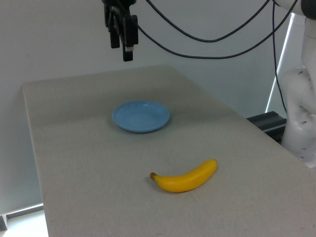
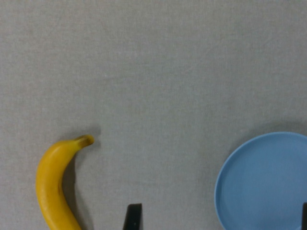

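A yellow banana [image 1: 185, 180] lies on the beige table toward the front, its dark stem pointing left in the top view; in the wrist view the banana [image 2: 53, 177] is at the lower left. A round blue plate [image 1: 140, 116] rests farther back, and the same plate [image 2: 264, 182] fills the lower right of the wrist view. My black gripper [image 1: 121, 53] hangs high above the back of the table, open, with nothing between its fingers. Its two fingertips show apart at the bottom edge of the wrist view.
The table [image 1: 89, 187] is otherwise bare, with free room around banana and plate. The white arm base [image 1: 298, 123] stands beyond the right edge, and black cables [image 1: 217, 58] loop above the table.
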